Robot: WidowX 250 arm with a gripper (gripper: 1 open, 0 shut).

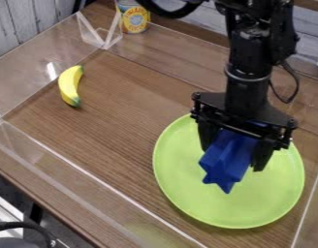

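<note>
My black gripper (242, 128) is low over a green plate (229, 208) on the right, with a blue star-shaped object (227, 163) between its fingers, resting on or just above the plate. The fingers reach around the blue object's upper part; whether they press on it is hard to tell.
A yellow banana (70, 85) lies on the wooden table at the left. A can (133, 17) stands at the back left beside a clear plastic piece. The middle and front left of the table are clear.
</note>
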